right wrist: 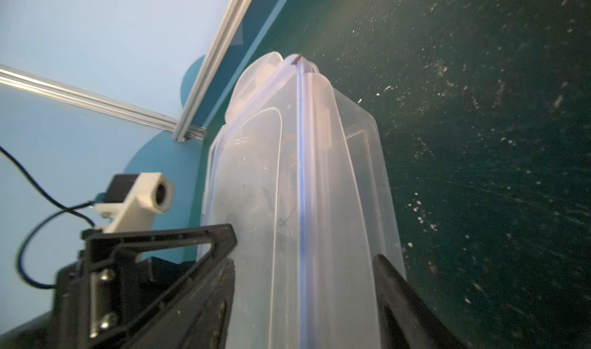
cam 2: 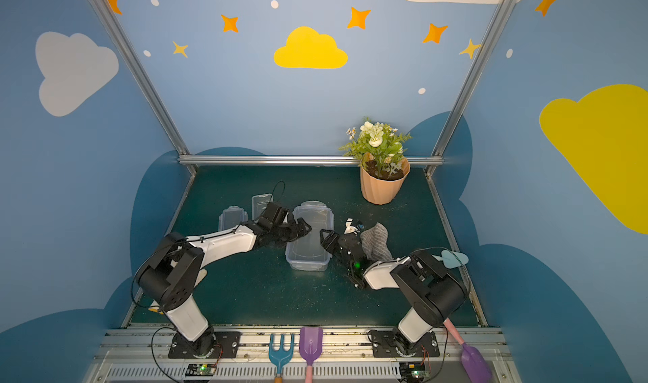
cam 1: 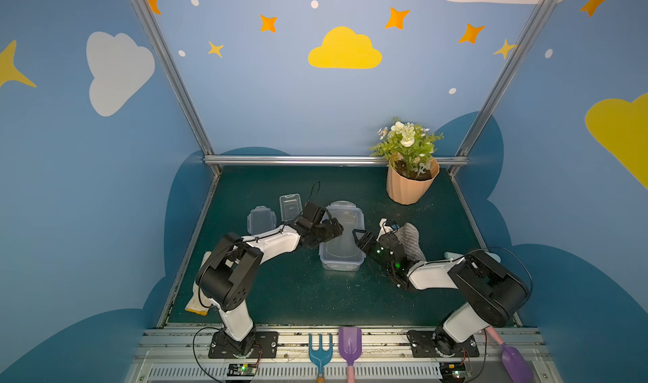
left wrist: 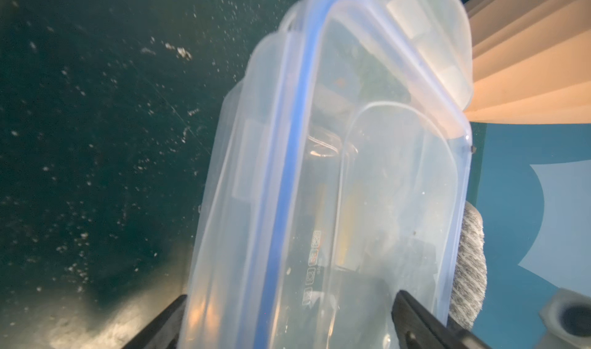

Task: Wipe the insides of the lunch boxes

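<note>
A large clear lunch box (cam 1: pixel 343 248) with a lid (cam 2: pixel 312 206) stands mid-table between the grippers. My left gripper (cam 1: pixel 334 226) is at its left long side; in the left wrist view the open fingers straddle the near end of that side. My right gripper (cam 1: pixel 359 237) is at the right side, fingers apart around the box's right edge in the right wrist view; whether they touch it I cannot tell. Two smaller clear boxes (cam 1: pixel 261 222) (cam 1: pixel 290 205) sit at the back left. A grey cloth (cam 1: pixel 410 241) lies right of the large box, partly behind my right gripper.
A potted plant (cam 1: pixel 408 187) stands at the back right. A pale blue tool (cam 2: pixel 451 259) lies at the right edge, a pale item (cam 1: pixel 197 302) at the front left. Toy fork (cam 1: pixel 320 349) and spades (cam 1: pixel 349 342) lie along the front rail. The front middle of the table is clear.
</note>
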